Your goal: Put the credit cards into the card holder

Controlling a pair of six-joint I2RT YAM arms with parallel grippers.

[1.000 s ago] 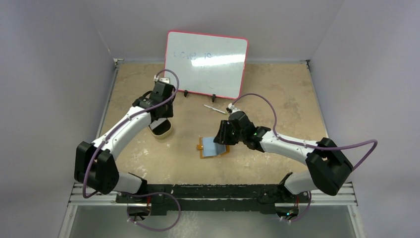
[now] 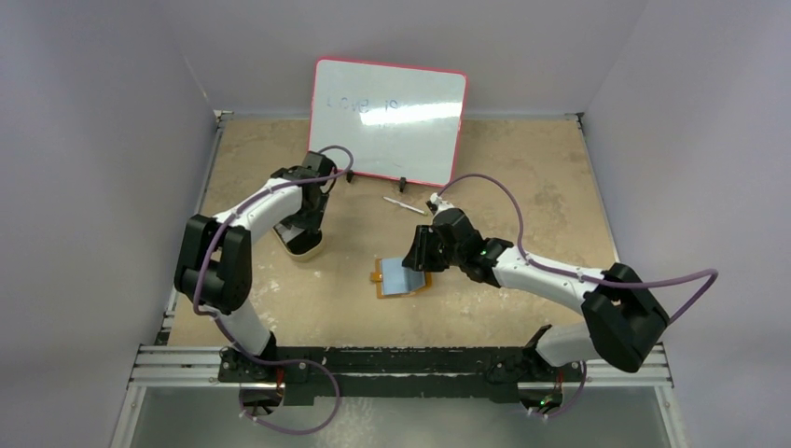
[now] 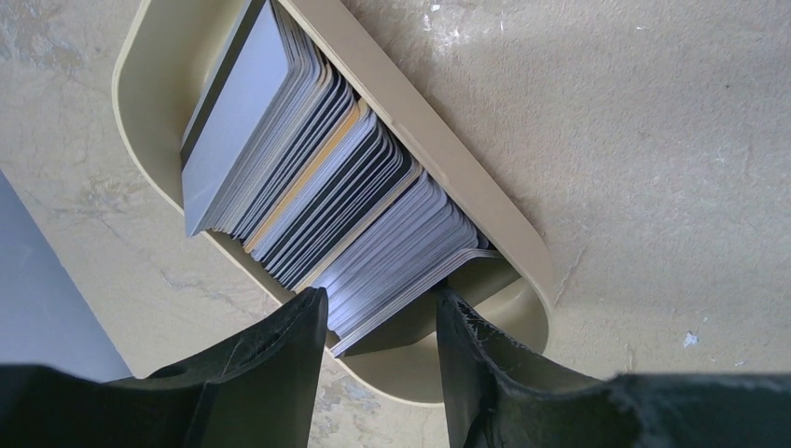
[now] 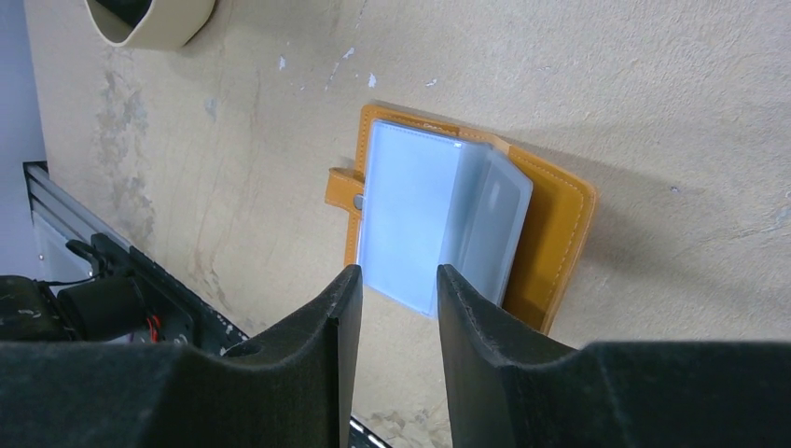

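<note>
A cream oval bin [image 3: 438,159] holds a tightly packed row of cards [image 3: 392,233], mostly grey and blue with a few orange ones. My left gripper is open above the bin's near end, its fingers on either side of the last card with nothing gripped. At the front middle lies the tan card holder [image 4: 560,205], spread open with clear, bluish sleeves [image 4: 410,205] inside. Over it my right gripper stands open and empty. From the top, the left gripper [image 2: 306,222] partly covers the bin.
A whiteboard [image 2: 387,121] with a pink frame stands at the back, a white pen [image 2: 404,204] lying before it. Bare table [image 2: 350,247] separates the bin from the card holder.
My left arm has folded in and its gripper has come down over the bin, nearer the cards. The right arm has shifted only slightly; the card holder stays in place.
</note>
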